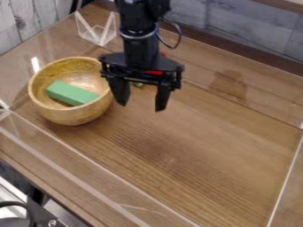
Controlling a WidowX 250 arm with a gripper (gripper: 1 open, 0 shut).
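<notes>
The black robot arm with its gripper (pixel 142 89) reaches down from the top centre, just right of a wooden bowl (pixel 85 113). A green block (pixel 71 96) lies inside the bowl. Behind the gripper, small red and green items (pixel 154 73) are partly hidden by the arm. The gripper's fingers are open.
A clear plastic stand (pixel 97 31) stands at the back left. The right and front of the wooden table (pixel 207 160) are clear. Pale edges border the table at left and right.
</notes>
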